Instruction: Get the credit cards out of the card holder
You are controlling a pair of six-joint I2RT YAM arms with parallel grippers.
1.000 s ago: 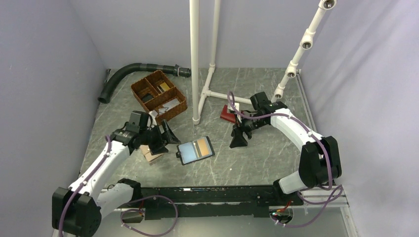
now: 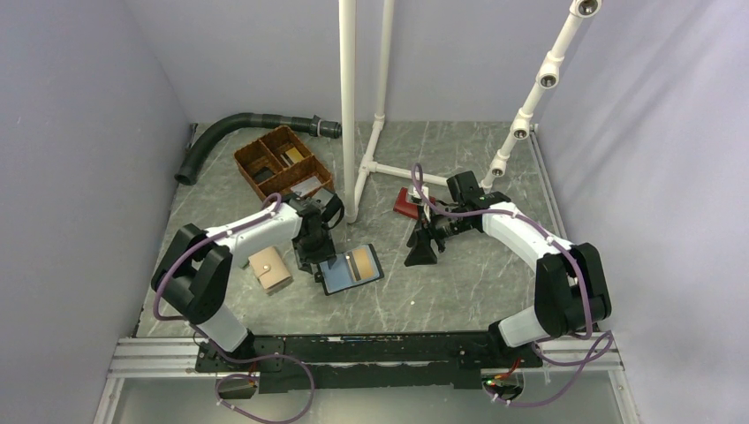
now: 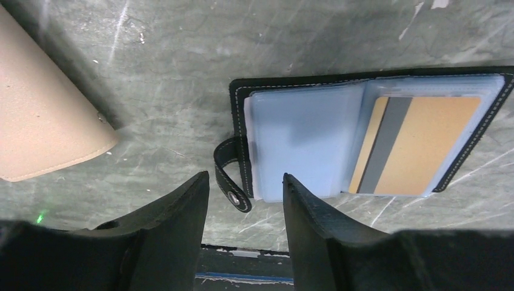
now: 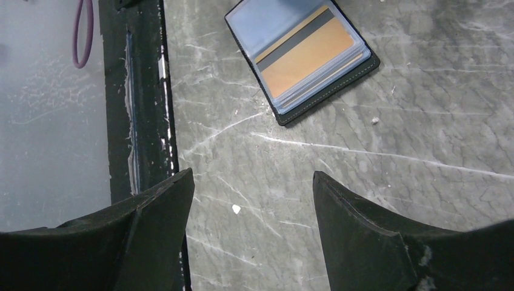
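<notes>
An open black card holder (image 2: pixel 349 269) lies on the table, its clear sleeves showing a blue face and a tan card with a dark stripe (image 3: pixel 427 145); a short snap strap (image 3: pixel 230 188) sticks out at its left. My left gripper hangs over the holder's left end and strap, fingertips apart with nothing visible between them. My right gripper is held to the right of the holder, open and empty, above bare table.
A beige wallet (image 2: pixel 270 269) lies left of the holder, a wicker basket (image 2: pixel 247 162) behind it, a red item (image 2: pixel 405 207) behind the right gripper. A white pipe frame (image 2: pixel 349 106) rises mid-back; table right of the holder is clear.
My left arm has swung from above the beige wallet to the card holder's left end, moving right. The right arm has shifted slightly leftward.
</notes>
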